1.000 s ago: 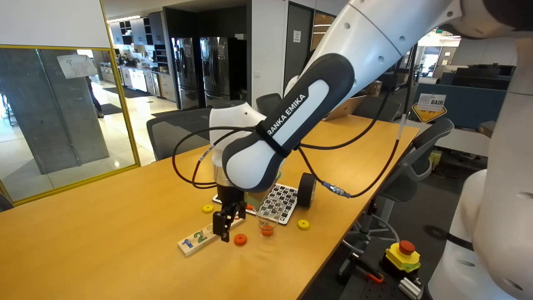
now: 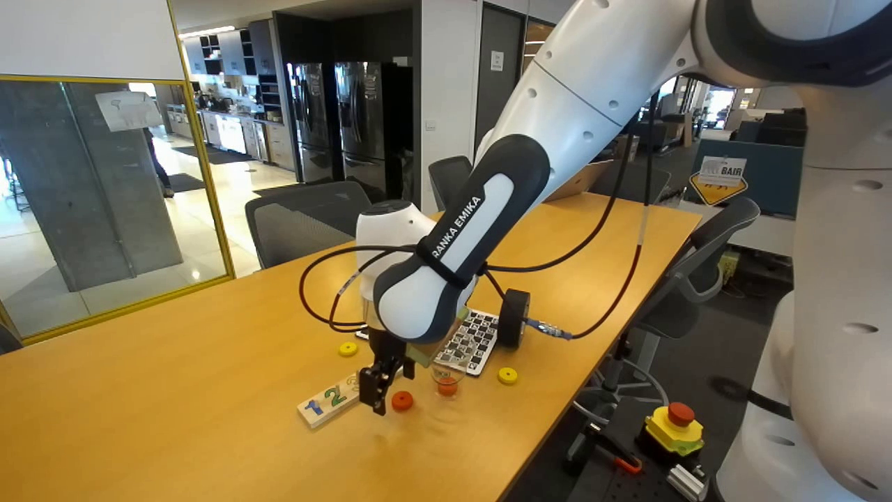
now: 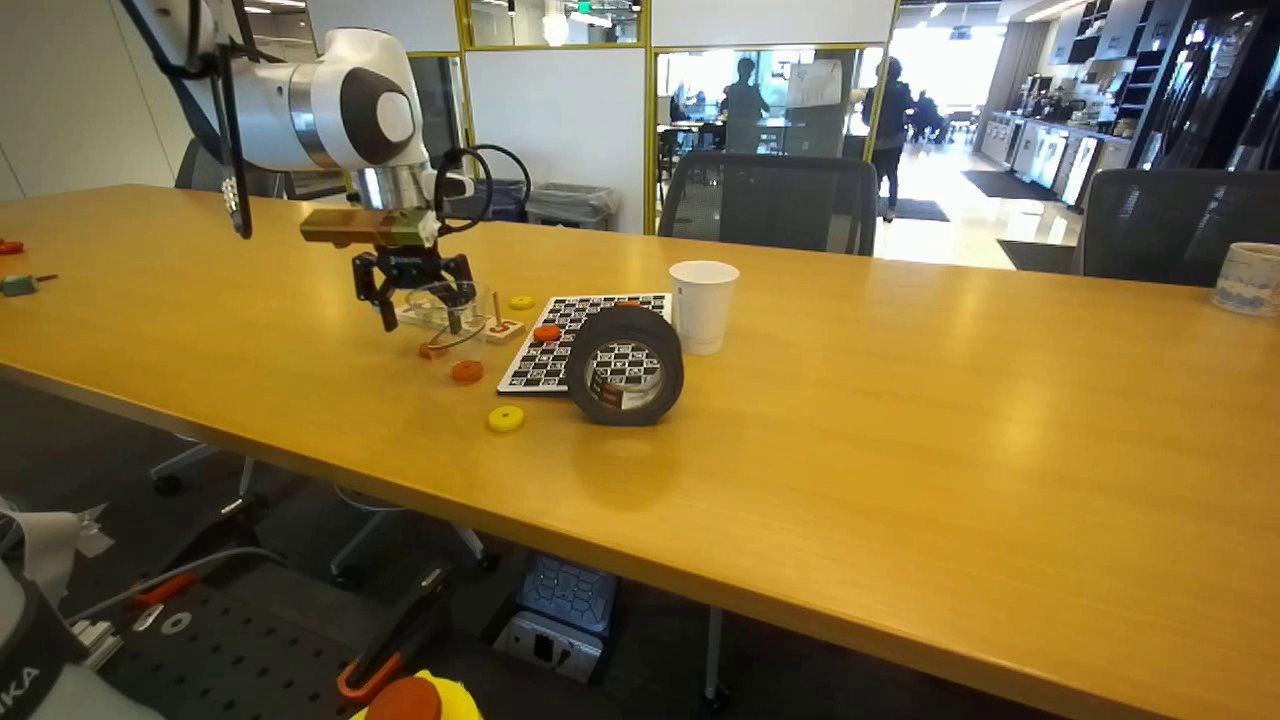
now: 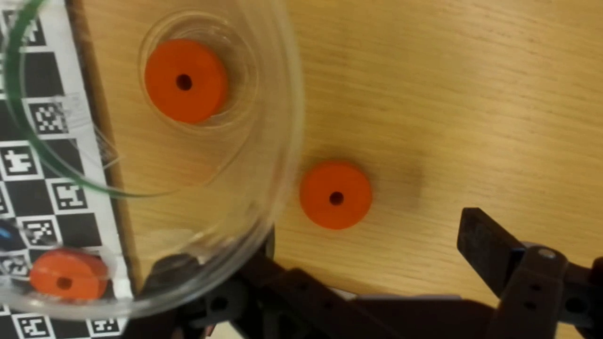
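My gripper (image 2: 390,390) hangs low over the table, open, its fingers apart with nothing between them. In the wrist view a loose orange ring (image 4: 336,215) lies flat on the wood, ahead of the gap between the fingers. A clear glass (image 3: 470,326) stands right beside the gripper; in the wrist view its rim covers much of the left finger. Another orange ring (image 4: 183,104) shows inside the glass, at its base. Beside the gripper lies a wooden number board (image 2: 329,401) with coloured numerals, partly hidden by the fingers in exterior view 1.
A checkered marker board (image 3: 534,374) carries more orange rings, one (image 3: 547,334) clear to see. Black tape (image 3: 584,390) and a white cup (image 3: 704,310) stand at its side. Yellow rings (image 2: 348,348) lie on the table. Open wood lies left of the number board.
The arm has come down a little, bringing my gripper slightly lower near the number board and the loose orange ring. The objects on the table look unmoved.
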